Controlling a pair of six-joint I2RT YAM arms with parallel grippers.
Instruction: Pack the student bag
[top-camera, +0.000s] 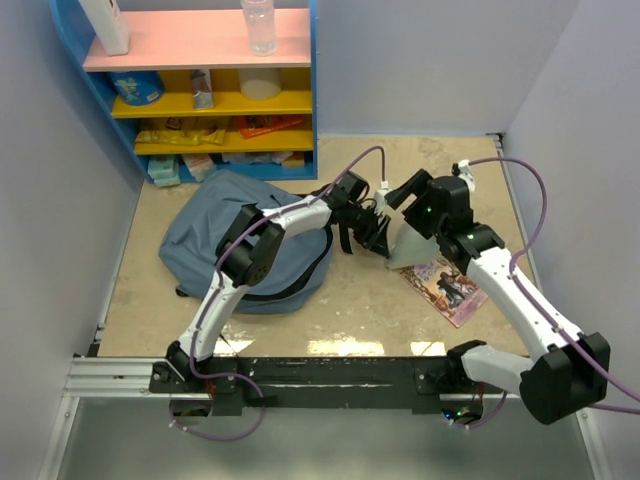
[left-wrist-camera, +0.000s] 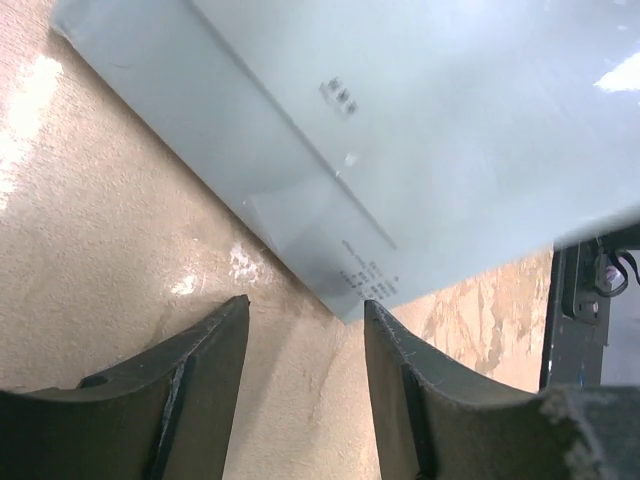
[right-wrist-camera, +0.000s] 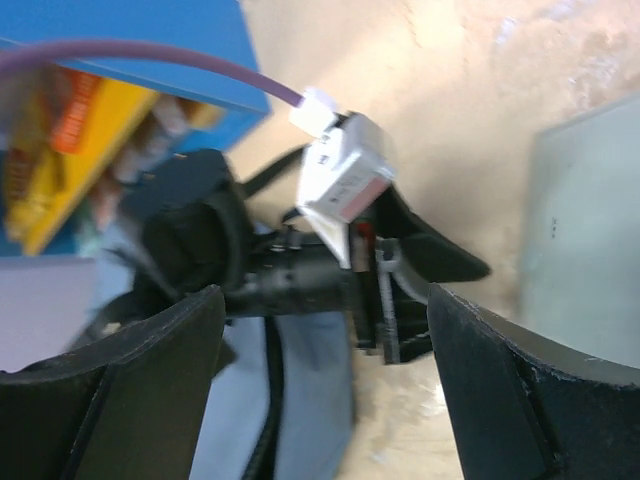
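A pale grey-green book (top-camera: 410, 250) lies tilted beside a colourful booklet (top-camera: 445, 290) on the floor right of the blue-grey bag (top-camera: 200, 240), which lies open-edged at left. My left gripper (top-camera: 378, 235) is at the book's left side; in its wrist view the fingertips (left-wrist-camera: 236, 318) are apart just below the book's lower corner (left-wrist-camera: 330, 270), and whether they hold it is unclear. My right gripper (top-camera: 420, 205) hangs above the book, open, with the book (right-wrist-camera: 580, 230) beside its right finger in the right wrist view.
A blue shelf unit (top-camera: 313, 80) with yellow and pink boards holds packets, containers and a bottle at the back left. Bare floor (top-camera: 350, 310) lies in front, bounded by walls and a dark front rail.
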